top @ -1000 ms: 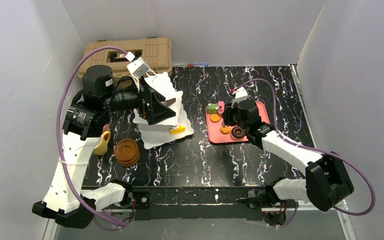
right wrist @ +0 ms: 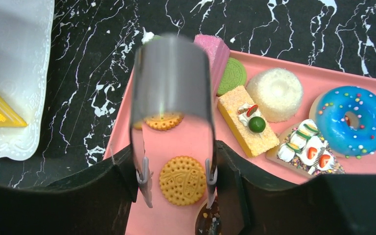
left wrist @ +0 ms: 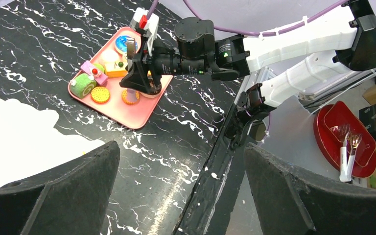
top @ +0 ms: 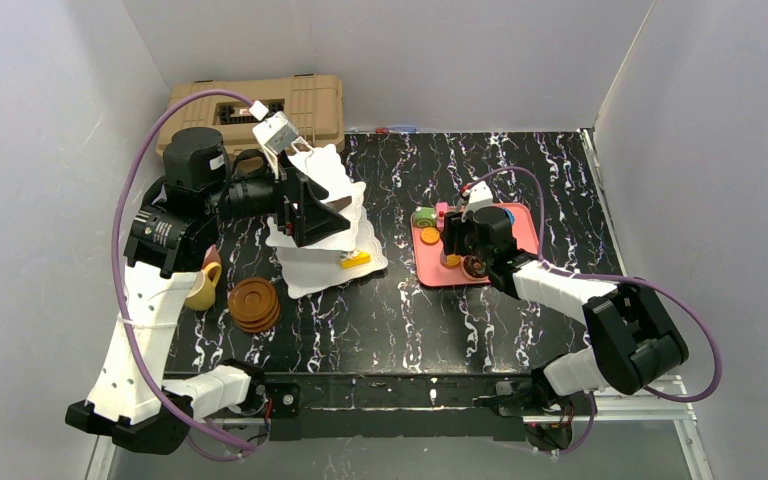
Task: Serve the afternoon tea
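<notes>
A pink tray (top: pixel 428 270) holds several toy sweets: biscuits (right wrist: pixel 182 180), a blue donut (right wrist: pixel 352 117), cakes (right wrist: pixel 247 122) and a dark donut (top: pixel 474 268). My right gripper hangs over it, part open above a biscuit, holding a pair of metal tongs between its fingers. My left gripper stands open and empty above a white tiered stand (top: pixel 310 275), which has a yellow cake slice (top: pixel 355 259) on its lower level.
Brown coasters (top: pixel 254 305) and a yellow mug (top: pixel 202 292) sit at the left. A tan case (top: pixel 310 100) lies at the back. The dark marble table is clear between stand and tray and at the front.
The right arm has shifted slightly toward the back over the pink tray. The left arm is essentially still.
</notes>
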